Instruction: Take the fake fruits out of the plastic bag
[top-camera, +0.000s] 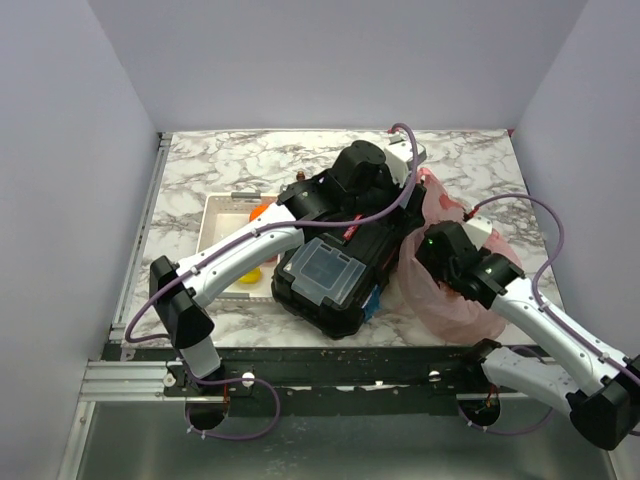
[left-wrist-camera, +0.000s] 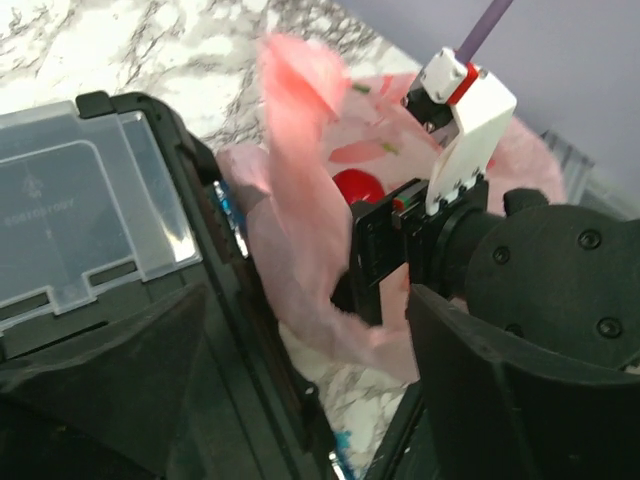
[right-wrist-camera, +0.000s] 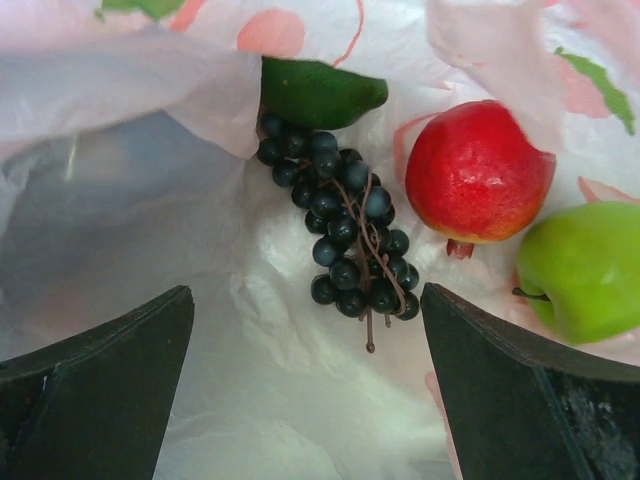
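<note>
The pink plastic bag stands at the right of the table with its mouth up. Inside it, the right wrist view shows black grapes, a red pomegranate, a green apple and a dark green fruit partly behind a fold. My right gripper reaches into the bag, open, with the grapes beyond its fingertips and nothing held. At the bag's left upper edge is my left gripper, its fingers apart. The bag's pink rim appears beyond the gap; contact cannot be told.
A black case with clear lids stands close against the bag's left side, under my left arm. Farther left, a white tray holds an orange fruit and a yellow fruit. Both grippers are close together at the bag.
</note>
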